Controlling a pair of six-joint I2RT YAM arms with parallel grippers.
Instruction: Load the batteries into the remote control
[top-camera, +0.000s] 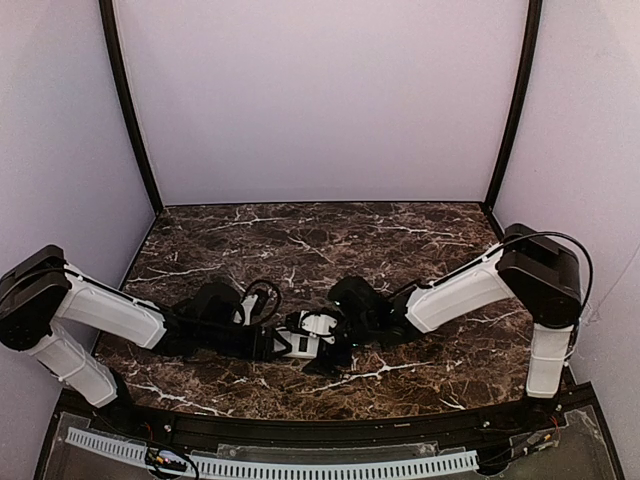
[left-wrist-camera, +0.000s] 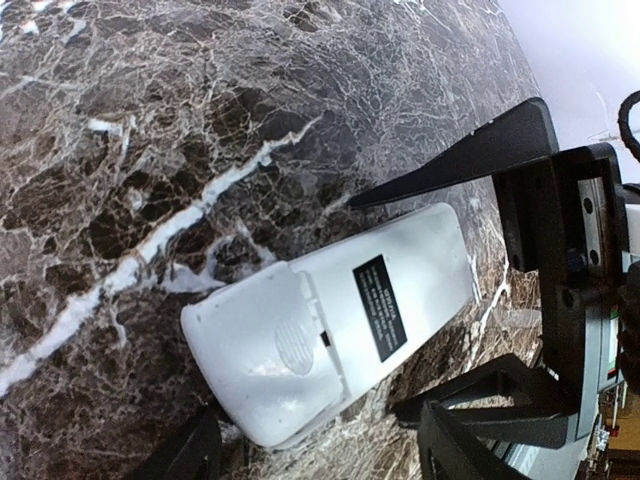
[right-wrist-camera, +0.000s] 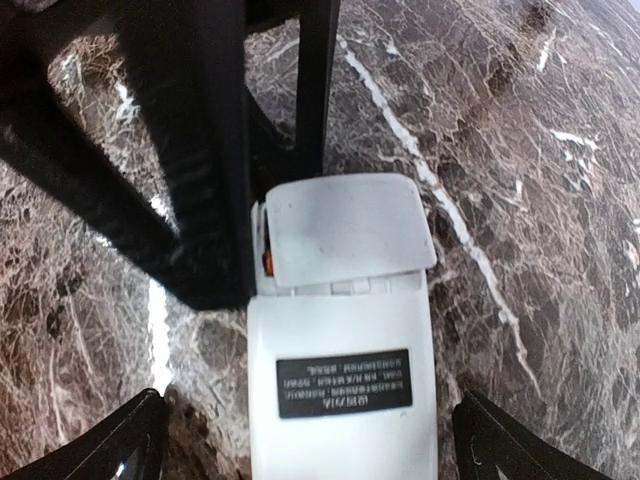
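The white remote (left-wrist-camera: 410, 280) lies on the dark marble table (top-camera: 320, 240) between my grippers, its black label showing. At one end its battery cover (right-wrist-camera: 345, 225) looks slightly raised, with a small orange bit visible at the side beneath it. My left gripper stands open just off that cover end in the left wrist view; its black parts reach beside the cover in the right wrist view. My right gripper is open, its fingertips on either side of the remote's body, apart from it.
The back half of the table is clear. Pale walls (top-camera: 320, 100) enclose the left, back and right sides. Both arms crowd together at the front middle, close to one another.
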